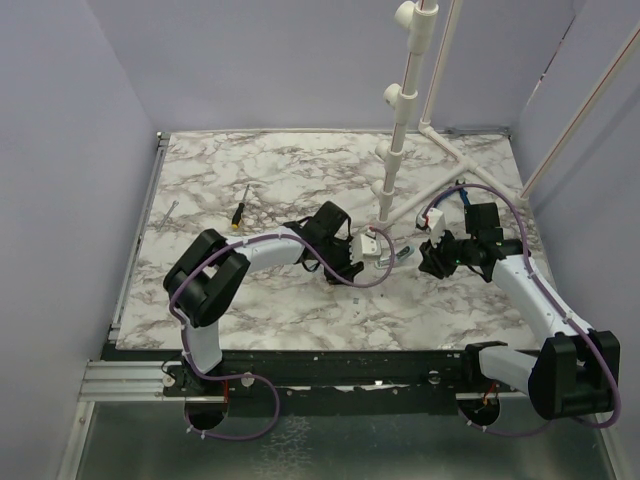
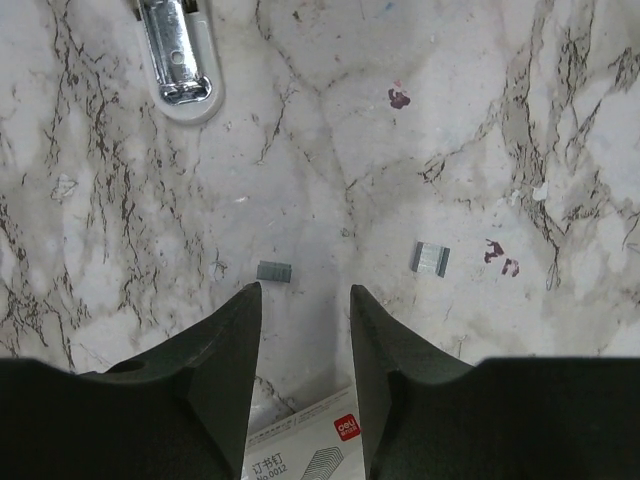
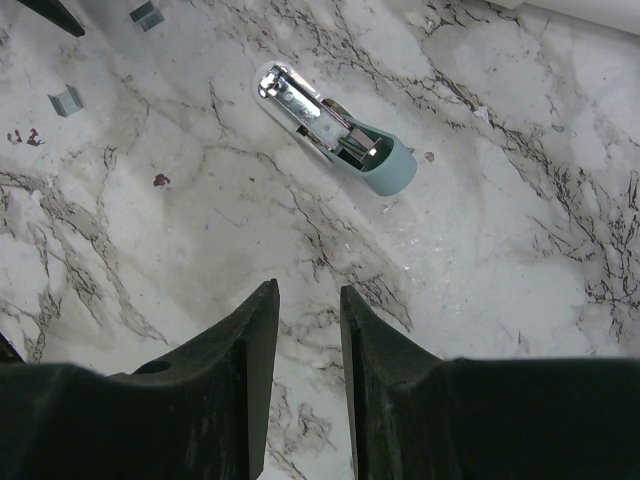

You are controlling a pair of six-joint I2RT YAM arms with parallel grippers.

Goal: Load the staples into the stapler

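Note:
Two small staple strips lie on the marble table in the left wrist view, one (image 2: 274,271) just beyond my left gripper, the other (image 2: 430,258) to its right. A staple box (image 2: 290,450) shows below, partly hidden by the gripper. The stapler (image 3: 340,135) lies open on the table, pale-bodied with a metal channel, ahead of my right gripper. Both grippers stand open with nothing seen between their fingers.
A screwdriver (image 1: 240,207) and a thin metal tool (image 1: 167,214) lie at the left. White pipe framework (image 1: 445,170) stands at the back right. The table's front middle is mostly clear.

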